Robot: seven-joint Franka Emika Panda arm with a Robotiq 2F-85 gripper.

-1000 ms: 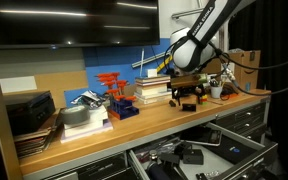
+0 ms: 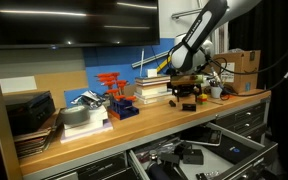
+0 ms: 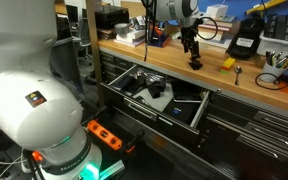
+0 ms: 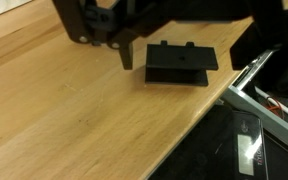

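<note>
A small black bracket-like block (image 4: 179,62) lies on the wooden counter, close to its front edge, in the wrist view. My gripper stands open over it, with a dark finger on either side and gaps between the fingers and the block. In the first exterior view the gripper (image 2: 186,86) hangs above the counter, and a black object (image 2: 189,106) rests just below it. From the second exterior view, the gripper (image 3: 191,46) is above a dark object (image 3: 195,65) on the countertop.
An open drawer (image 3: 158,102) holding several dark items juts out below the counter. Red racks (image 2: 112,82), stacked books (image 2: 152,88) and a cardboard box (image 2: 246,62) stand along the back. Bare wood (image 2: 144,120) runs along the counter's front left.
The arm's upper part has shifted to the left in the first exterior view, while the gripper stays over about the same part of the counter. The drawer and its contents look unmoved.
</note>
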